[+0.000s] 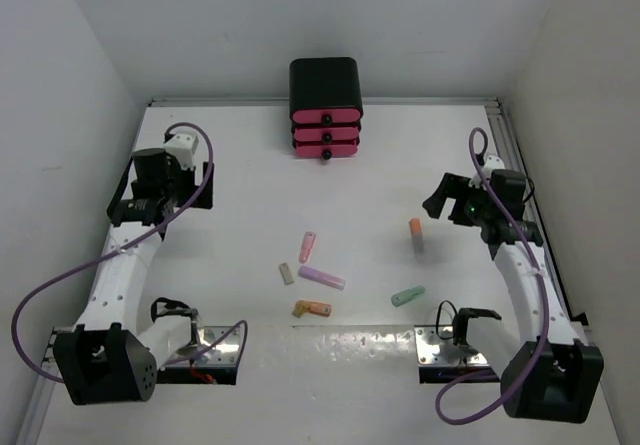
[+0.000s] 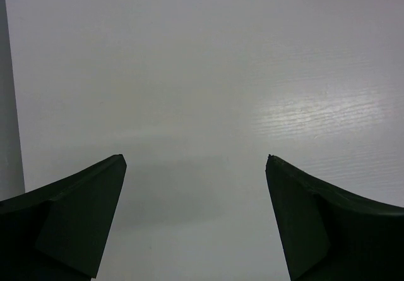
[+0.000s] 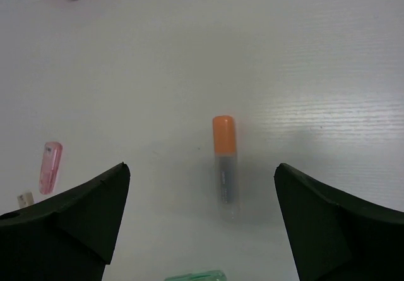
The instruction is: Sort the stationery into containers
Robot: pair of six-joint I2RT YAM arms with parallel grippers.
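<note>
Stationery lies loose on the white table: a pink piece [image 1: 308, 247], a small grey block [image 1: 286, 273], a purple stick [image 1: 322, 278], an orange piece with a yellowish end [image 1: 318, 308], a green piece [image 1: 408, 295] and an orange-capped clear stick [image 3: 225, 136]. A black box with pink drawers [image 1: 325, 85] stands at the back centre. My left gripper is open over bare table on the left. My right gripper is open above the orange-capped stick, nothing held.
Free table surrounds both grippers and the middle. Rails [image 1: 505, 135] run along the table's edges, with walls beyond.
</note>
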